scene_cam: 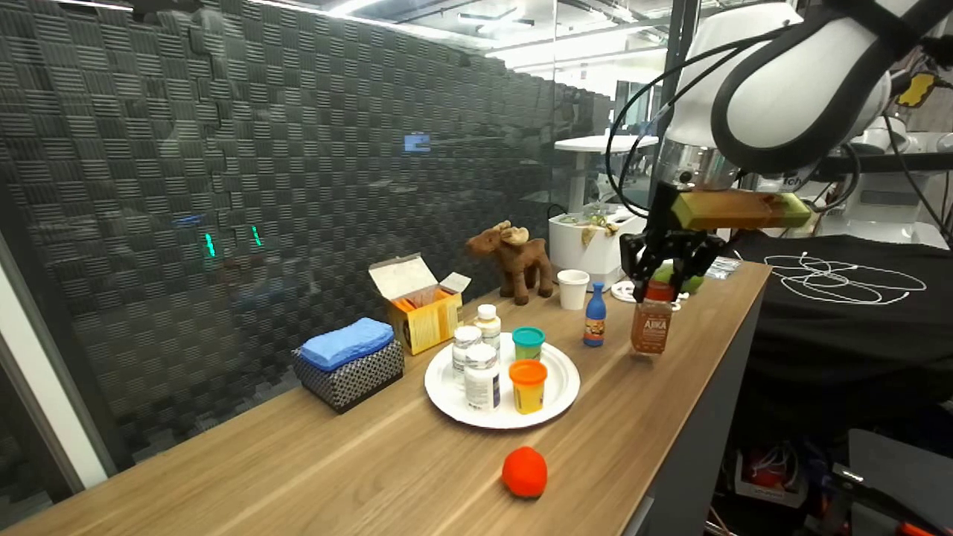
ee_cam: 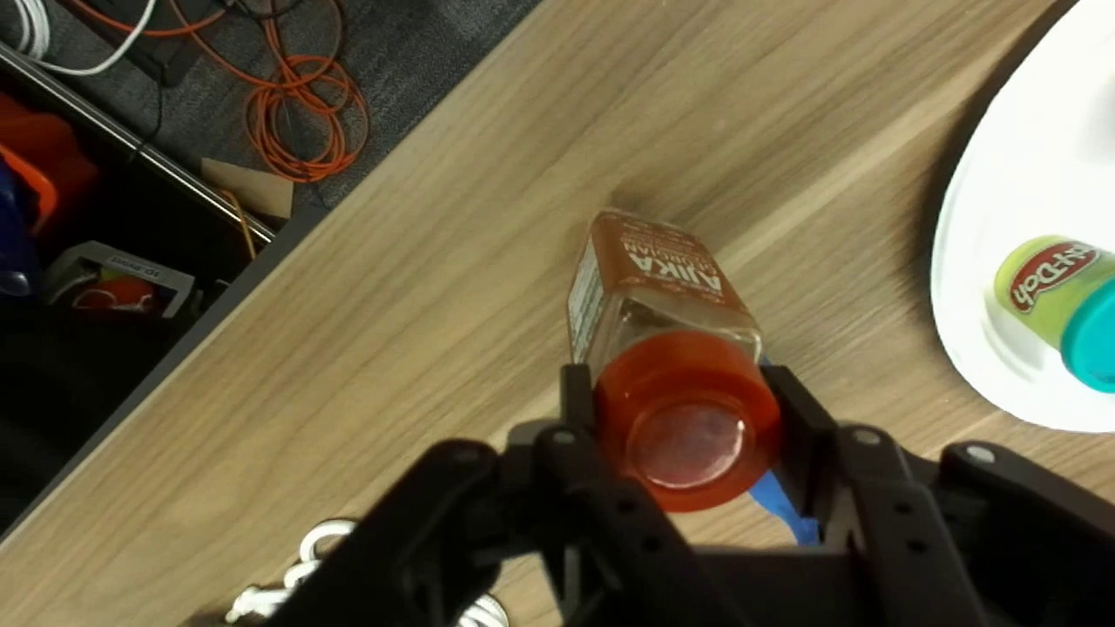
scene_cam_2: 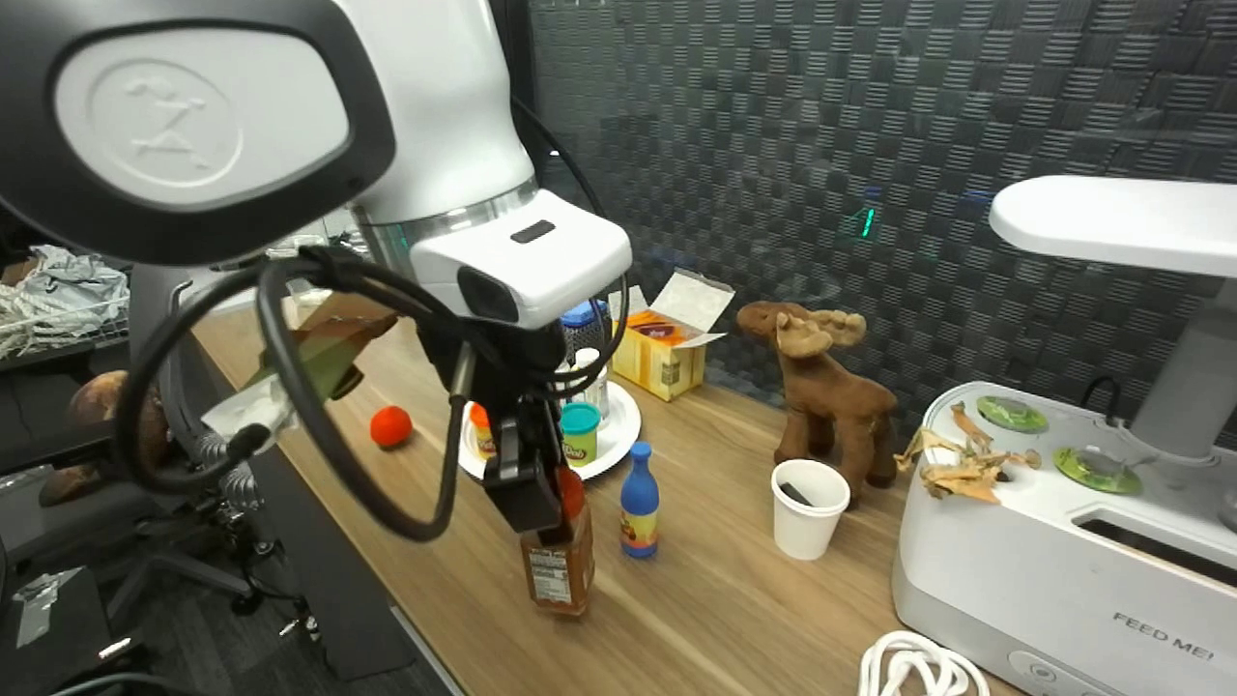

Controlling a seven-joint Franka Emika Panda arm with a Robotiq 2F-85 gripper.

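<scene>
My gripper is shut on the red cap (ee_cam: 685, 418) of a square AJIKA spice jar (scene_cam: 651, 327), with one finger on either side of the cap. The jar's reddish-brown label faces the camera in exterior view 1. In exterior view 2 its lower body (scene_cam_2: 560, 576) shows below the fingers, leaning slightly. Its base looks to be just off the wooden table, though the gap is hard to judge. Close beside it a small blue bottle (scene_cam_2: 640, 503) stands upright; the wrist view shows only a blue sliver of that bottle behind the gripper.
A white plate (scene_cam: 560, 406) holds several pill bottles and Play-Doh tubs. Nearby are a red ball (scene_cam: 524, 472), an open yellow box (scene_cam: 426, 321), a plush moose (scene_cam_2: 829, 389), a paper cup (scene_cam_2: 807, 528) and a white planter (scene_cam_2: 1021, 557). Bare table lies toward the front edge.
</scene>
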